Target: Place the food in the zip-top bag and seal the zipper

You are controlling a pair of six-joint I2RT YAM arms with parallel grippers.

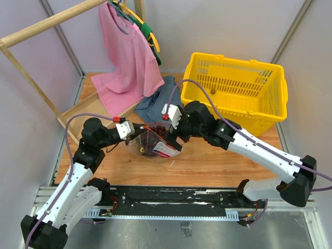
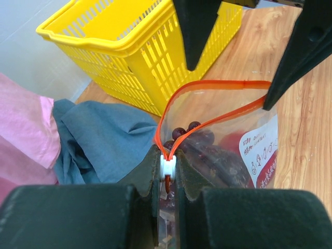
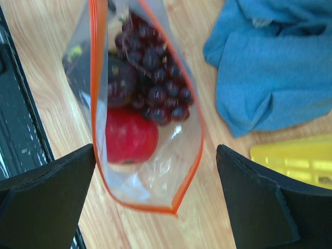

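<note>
A clear zip top bag (image 1: 149, 151) with an orange zipper edge stands on the table. Through the plastic show dark grapes (image 3: 150, 62), a red round fruit (image 3: 132, 136) and a dark round fruit (image 3: 119, 83). In the left wrist view my left gripper is shut on the slider end of the zipper, with the white slider (image 2: 167, 165) between its fingers. The bag's mouth gapes beyond it. My right gripper is open around the far end of the bag's mouth, its fingers on either side of the orange edge (image 3: 150, 209), apart from it.
Behind on the right is a yellow basket (image 1: 249, 116). Blue cloth (image 1: 155, 106) lies behind the bag, and a pink shirt (image 1: 124, 57) hangs from a wooden rack (image 1: 46, 26). Bare wood (image 1: 218, 166) is free to the bag's right.
</note>
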